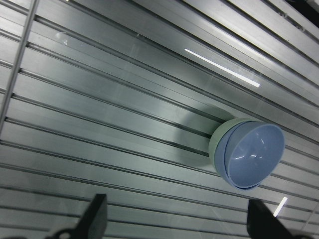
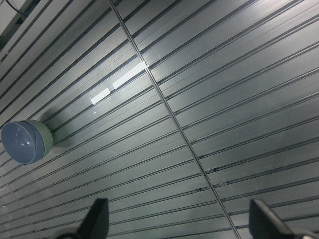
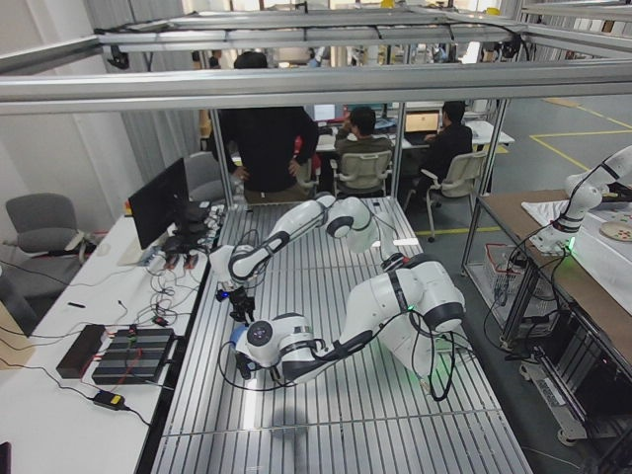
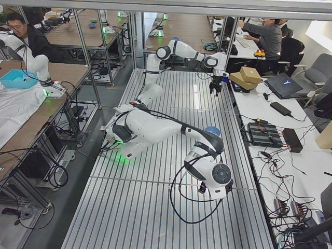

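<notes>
Two blue bowls or nested blue pieces (image 1: pixel 253 155) sit inside a green bowl (image 1: pixel 215 142) on the slatted table (image 1: pixel 99 129), right of centre in the left wrist view and at the far left in the right wrist view (image 2: pixel 19 142). Blue also shows (image 4: pixel 212 130) behind an arm in the camera right view. My left gripper (image 4: pixel 216 88) is above the table at one side of the stack, its fingers apart and empty in its wrist view. My right gripper (image 3: pixel 240 314) is on the other side, also open and empty.
A white desk (image 4: pixel 280 171) with cables and devices runs along one long side. A wooden table (image 3: pixel 538 212) with another arm stands opposite. Much of the slatted surface is clear. People are beyond the frame.
</notes>
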